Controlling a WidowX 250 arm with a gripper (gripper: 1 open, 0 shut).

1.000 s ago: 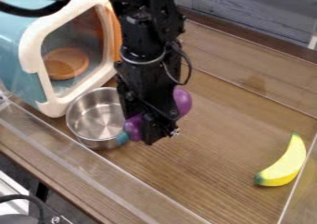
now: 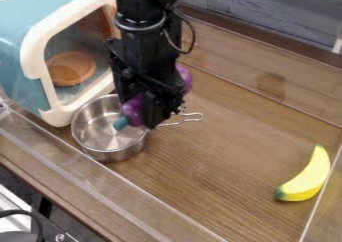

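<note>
The black gripper [image 2: 147, 104] hangs over a steel pot [image 2: 100, 136] at the centre left, shut on a purple object [image 2: 131, 110] with a teal end, which is partly hidden behind the fingers and held over the pot's rim area. The pot's handle sticks out to the right.
A light blue toy oven [image 2: 30, 48] with an open front and an orange dish [image 2: 70, 66] inside stands at the upper left. A yellow banana [image 2: 307, 171] lies at the right. The wooden counter [image 2: 227, 176] between is clear.
The gripper has moved up and slightly left with the purple object, which now sits higher over the pot. The banana and oven have not moved.
</note>
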